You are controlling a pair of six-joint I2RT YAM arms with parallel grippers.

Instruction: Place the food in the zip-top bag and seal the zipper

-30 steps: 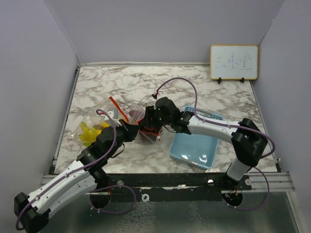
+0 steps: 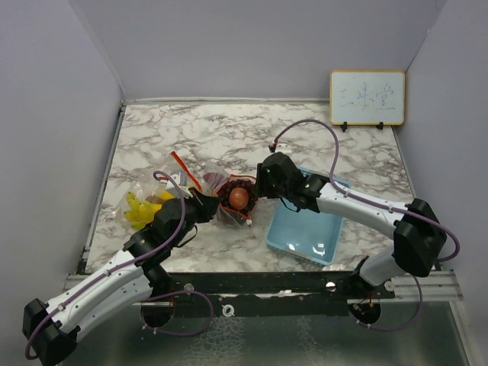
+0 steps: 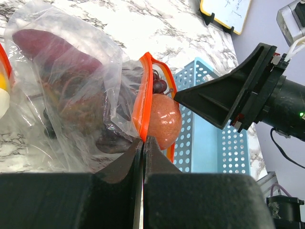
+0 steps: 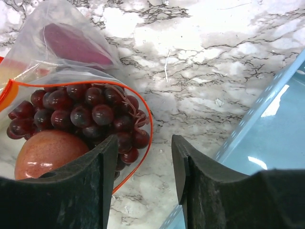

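Note:
The clear zip bag with the orange zipper point(image 3: 143, 102) lies mouth open in mid table. Inside it are dark red grapes point(image 4: 97, 112), a round reddish fruit point(image 4: 50, 155) and a long purple item point(image 3: 52, 47). My left gripper is shut on the near edge of the bag's mouth, the orange strip pinched at its tips. On the other side of the mouth, my right gripper has its fingers apart. The thin orange rim point(image 4: 151, 125) runs through the space between them; I cannot tell whether they touch it.
A blue basket point(image 2: 305, 232), empty, stands to the right, close to the right gripper. Another bag with yellow food point(image 2: 142, 210) lies at the left, beside the left arm. Bare marble table point(image 2: 206, 133) stretches behind the bags.
My right gripper has moved off to the right from over the bag's mouth, uncovering the grapes and round fruit. The left gripper has barely moved.

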